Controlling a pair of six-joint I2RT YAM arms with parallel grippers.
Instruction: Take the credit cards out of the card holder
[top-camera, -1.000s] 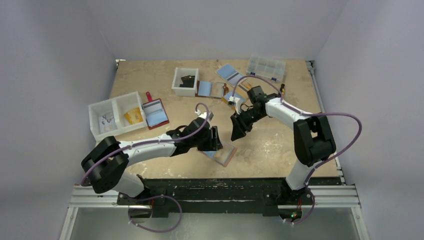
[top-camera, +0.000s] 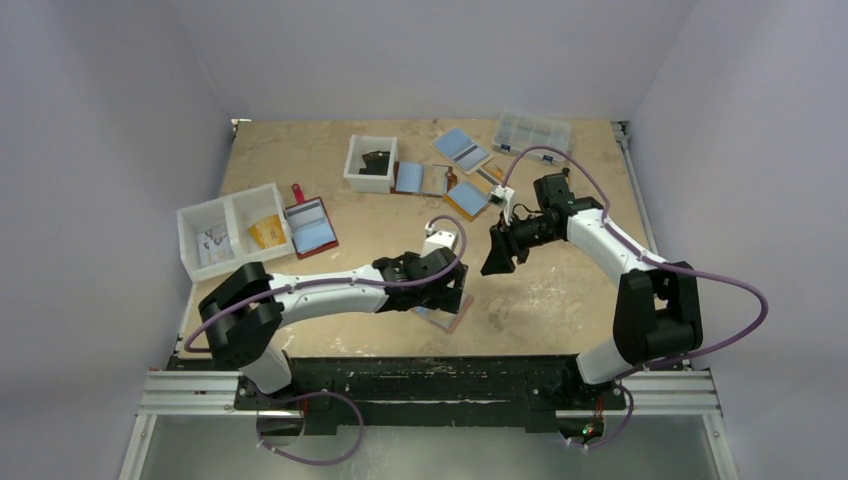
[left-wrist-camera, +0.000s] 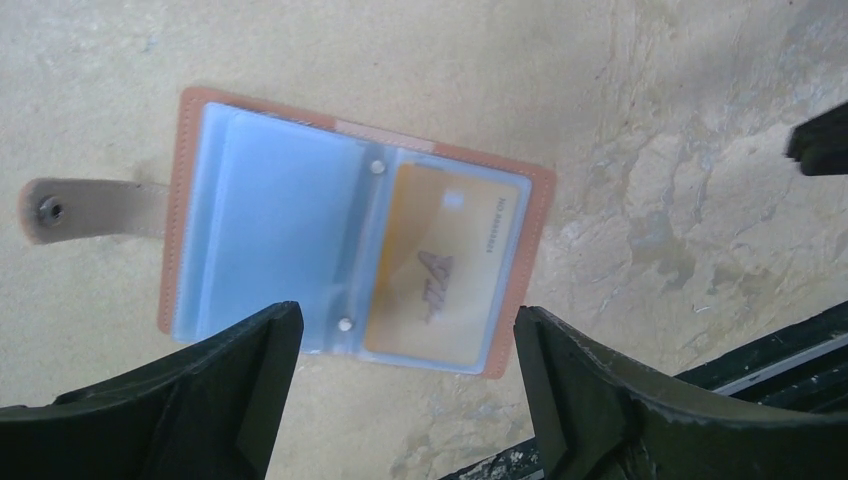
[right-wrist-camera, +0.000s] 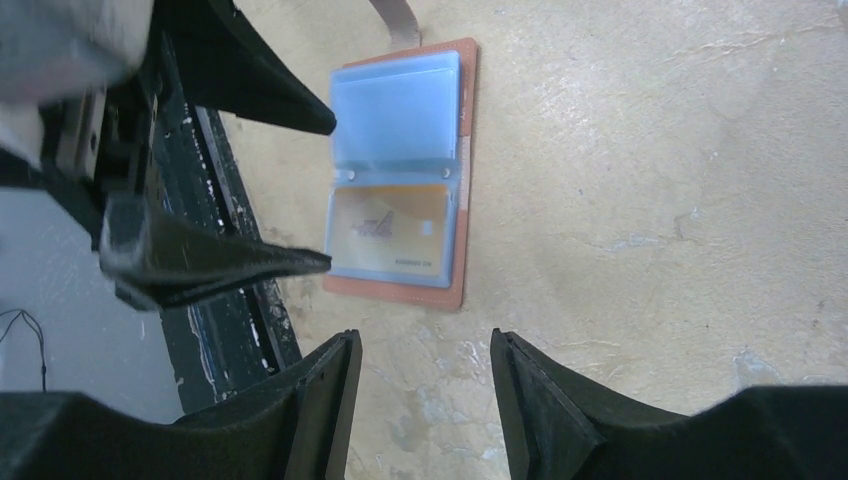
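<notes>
An open card holder (top-camera: 445, 316) with a pink-brown border lies near the front edge, partly hidden in the top view by my left gripper (top-camera: 445, 290). In the left wrist view it has a blue sleeve side (left-wrist-camera: 265, 220) and a pale yellowish card (left-wrist-camera: 440, 260) under clear plastic, with a strap (left-wrist-camera: 95, 208) sticking out. My left gripper is open above it, nothing between its fingers. My right gripper is open over bare table to the right of the holder.
White bins (top-camera: 207, 215) stand at the left, a small white box (top-camera: 356, 170) at the back. Other card holders (top-camera: 462, 148) and a clear organizer (top-camera: 530, 130) lie at the back. The table's middle is mostly clear.
My left gripper has moved rightward over the holder, covering more of it in the top view. My right arm has moved right, away from the holder.
</notes>
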